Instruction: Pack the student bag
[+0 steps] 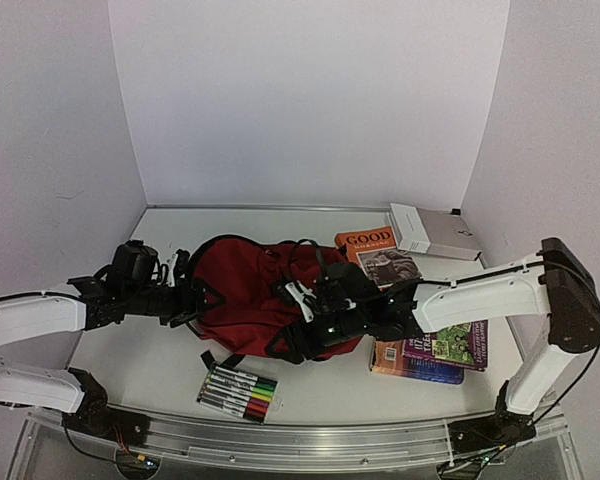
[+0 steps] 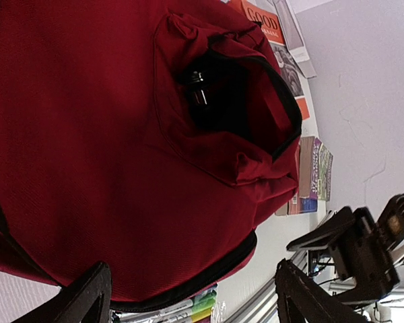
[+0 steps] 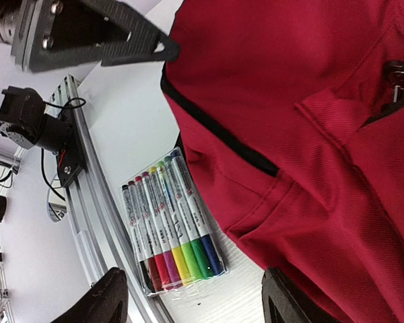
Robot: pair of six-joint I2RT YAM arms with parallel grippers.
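Note:
The red bag (image 1: 242,280) lies on the table with its mouth open and dark inside (image 2: 222,101). A clear pack of coloured markers (image 1: 238,392) is flat on the table just in front of the bag, outside it; its pens (image 3: 172,222) show in the right wrist view. My left gripper (image 1: 208,305) hovers at the bag's left side, its fingers (image 2: 87,296) wide apart and empty. Over the bag's front edge, close to the markers, is my right gripper (image 1: 288,345), likewise open, with nothing between its fingers.
On the right lie a purple-green book (image 1: 468,345) and an orange-blue book (image 1: 420,368), overlapping. An orange "GOOD" book (image 1: 365,240) and a white box (image 1: 435,232) sit behind. The front metal rail (image 1: 310,430) runs near the markers. Bare table lies left front.

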